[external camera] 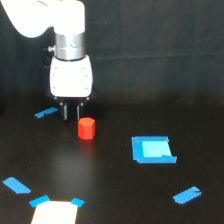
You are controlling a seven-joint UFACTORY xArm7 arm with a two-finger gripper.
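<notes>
A small red block [87,129] stands on the dark table [120,190]. The white arm's gripper [72,108] hangs just above and left of the red block, apart from it, its two dark fingers spread open with nothing visible between them.
A pale square outlined in blue tape [155,149] lies to the right. A bright pale patch with blue tape [55,213] is at the front left. Short blue tape strips mark the table. The middle and right are otherwise clear.
</notes>
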